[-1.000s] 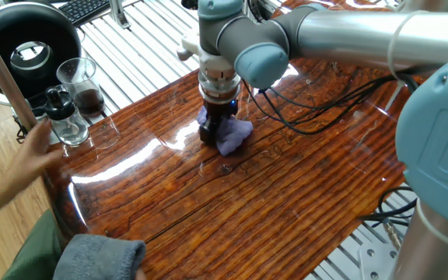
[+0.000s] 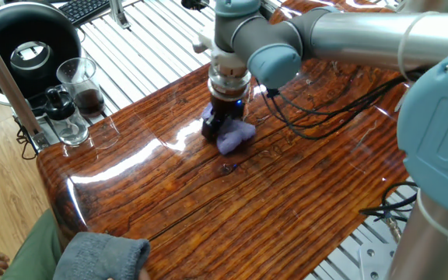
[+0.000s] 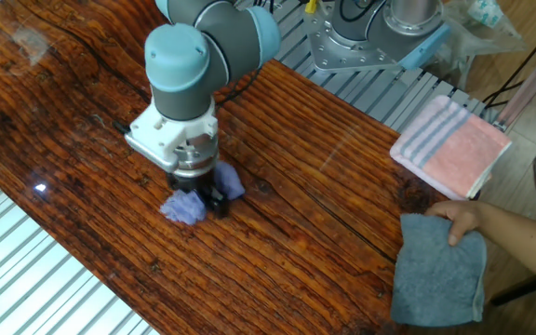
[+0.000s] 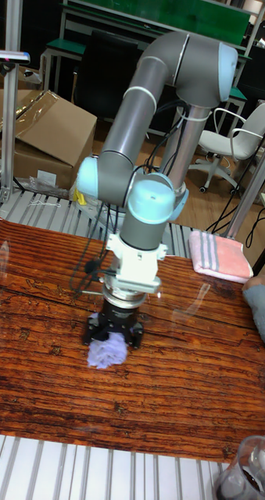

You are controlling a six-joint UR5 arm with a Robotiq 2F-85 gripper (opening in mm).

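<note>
A crumpled purple cloth [image 2: 236,136] rests on the glossy brown wooden table [image 2: 185,210]. My black gripper [image 3: 210,200] points down at the tabletop, shut on this cloth, which bulges out on both sides of it. From the front, the cloth [image 4: 107,351] shows below and between the dark fingers [image 4: 136,336]. Its part inside the grip is mostly hidden.
A person's hand [image 3: 462,220] rests on a grey towel [image 3: 438,274] at the table edge, near a folded pink towel [image 3: 454,149]. A glass [image 2: 81,87] and a lidded jar [image 2: 67,118] stand at one corner. Much of the tabletop is bare.
In exterior view 1, my gripper and the cloth shifted slightly right. The person's bare hand near the jar has withdrawn to the lower left.
</note>
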